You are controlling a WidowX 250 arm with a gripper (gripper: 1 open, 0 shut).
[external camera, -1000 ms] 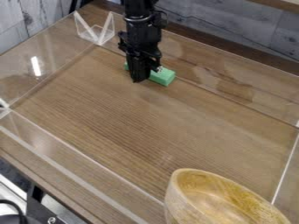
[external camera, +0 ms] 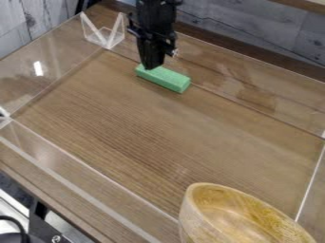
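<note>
My gripper hangs dark near the back centre of the wooden table, just above and behind a green rectangular block. The block lies flat on the surface with its top in clear view. Whether the fingers are open or shut is too small and dark to tell.
A large yellow bowl stands at the front right. A clear plastic piece sits at the back left, another at the left edge. A dark panel borders the back, and cables lie past the front left edge. The middle of the table is clear.
My gripper has moved up and back, away from the front of the green block, uncovering more of it. The block appears in about the same place.
</note>
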